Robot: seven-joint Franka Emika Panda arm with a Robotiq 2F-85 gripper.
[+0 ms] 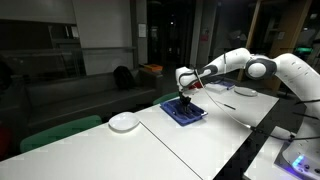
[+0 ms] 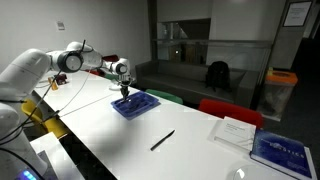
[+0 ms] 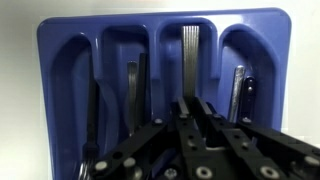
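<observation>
A blue cutlery tray (image 3: 150, 22) with several compartments fills most of the wrist view. My gripper is low over it, its dark fingers shut on a silver fork (image 3: 190, 55). The fork's tined end stretches ahead of the fingertips along a middle compartment; the part nearer the hand is hidden. Whether the fork touches the tray floor is hard to tell. From outside, the tray (image 1: 184, 112) sits on the white table under the gripper, and the tray (image 2: 148, 101) also shows in the second exterior view.
Other utensils lie in the neighbouring compartments: a black-handled one (image 3: 93, 110) on the left, and a silver-handled one (image 3: 236, 90) on the right. A white round dish (image 1: 124, 122) stands left of the tray. A black marker-like stick (image 2: 162, 140) lies on open table.
</observation>
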